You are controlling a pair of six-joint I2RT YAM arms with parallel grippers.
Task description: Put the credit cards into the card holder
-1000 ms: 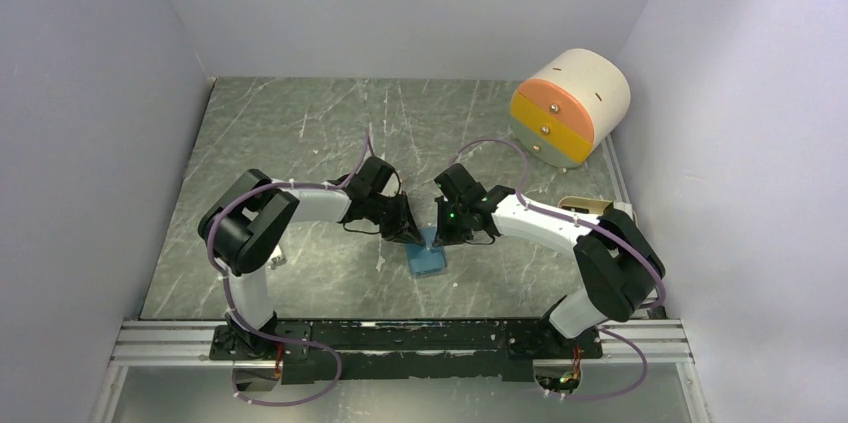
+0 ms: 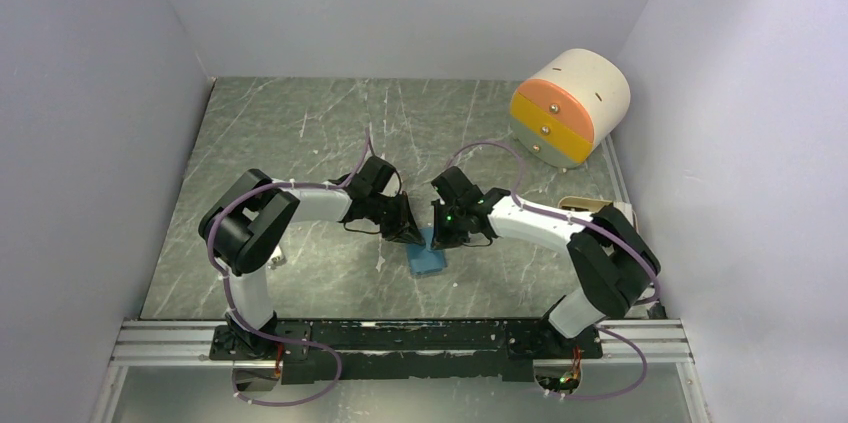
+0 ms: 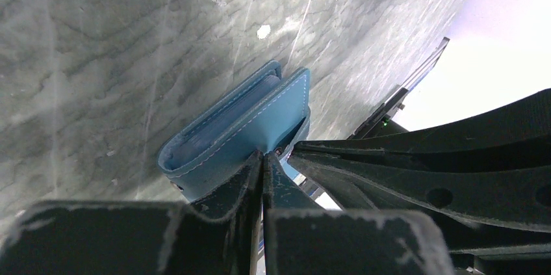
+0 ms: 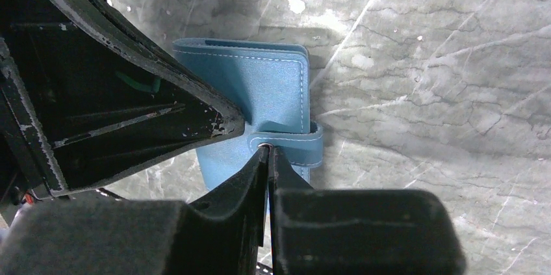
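Observation:
The blue card holder [image 2: 427, 261] lies on the grey marbled table between both arms, near the table's front. In the left wrist view its folded side and slot face up-left, and my left gripper is shut on the card holder [image 3: 250, 129] at its near side. From the right wrist view, a short closing strap [image 4: 295, 147] crosses the holder's edge. My right gripper is shut on that strap at its end by the snap, its fingertips close together. No credit card shows clearly in any view; the inside of the holder is mostly hidden.
A drum-shaped cabinet [image 2: 570, 108] with coloured drawers stands at the back right. A tan open box [image 2: 585, 204] sits by the right arm. A small pale object [image 2: 277, 256] lies partly under the left arm. The table's back half is clear except for the cabinet at the right.
The right gripper has shifted very slightly left and down over the holder. The left arm and the holder look still.

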